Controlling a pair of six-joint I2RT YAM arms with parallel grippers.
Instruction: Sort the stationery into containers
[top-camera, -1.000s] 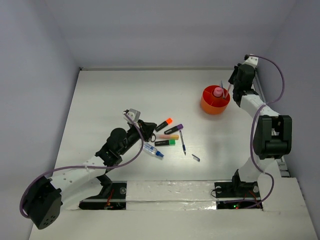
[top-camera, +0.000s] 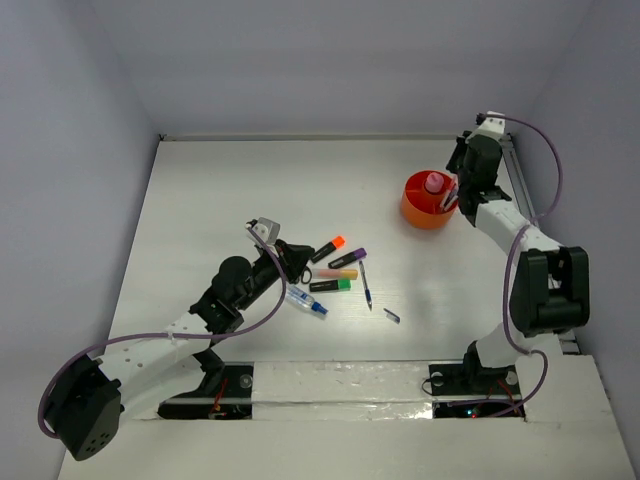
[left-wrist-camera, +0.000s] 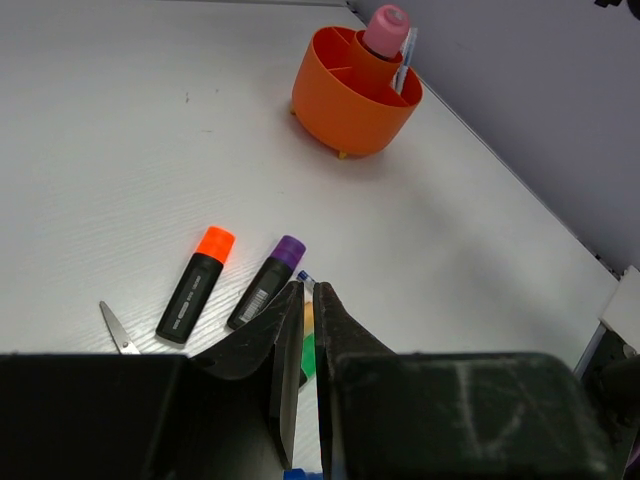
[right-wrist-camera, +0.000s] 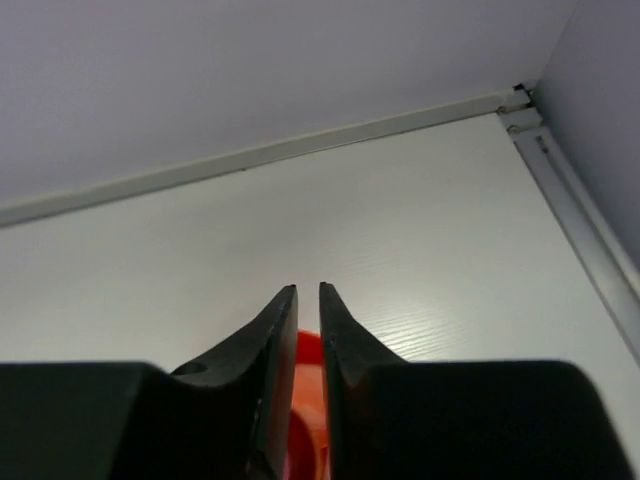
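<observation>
An orange divided holder (top-camera: 420, 215) (left-wrist-camera: 340, 120) stands at the back right, holding a pink-capped item (top-camera: 434, 182) (left-wrist-camera: 385, 32) and slim pens (top-camera: 450, 196). My right gripper (top-camera: 458, 150) is just above it, fingers a little apart, nothing clearly between them. My left gripper (top-camera: 292, 258) is shut above loose stationery: orange-capped marker (left-wrist-camera: 190, 295), purple-capped marker (left-wrist-camera: 265, 280), green-capped marker (top-camera: 328, 286), peach highlighter (top-camera: 340, 274), pen (top-camera: 366, 285), small grey item (top-camera: 392, 316), blue-capped bottle (top-camera: 308, 301) and scissors (left-wrist-camera: 115, 325).
The table (top-camera: 220, 190) is clear at the back left and around the holder's front. Walls (top-camera: 570, 130) border it at the back and sides, with a rail along the back edge.
The right gripper has moved slightly toward the holder; the slim pens in the holder now lean differently. The left arm is still.
</observation>
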